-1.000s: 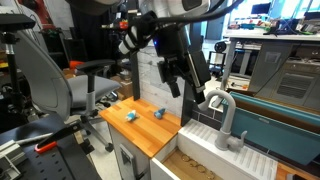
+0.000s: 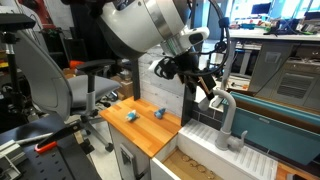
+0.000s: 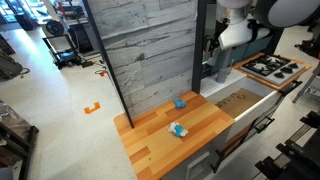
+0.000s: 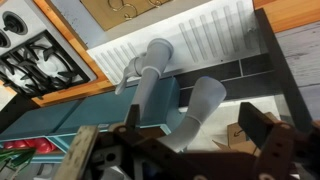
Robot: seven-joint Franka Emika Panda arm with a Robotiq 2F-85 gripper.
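Observation:
My gripper hangs just above and beside the grey faucet, close to its curved spout. In the wrist view the dark fingers stand apart at the lower edge, with the grey spout showing between and beyond them. No object shows held between them. Whether a finger touches the spout I cannot tell. Two small blue-and-white things lie on the wooden counter, well away from the gripper.
A white drawer stands pulled out below the faucet. The stove top lies beyond it, and a teal basin runs behind the faucet. A white panelled wall backs the counter. Most of the counter is clear.
The arm has swung and tilted, bringing the gripper right and closer to the faucet spout. The faucet, drawer and blue things look unmoved.

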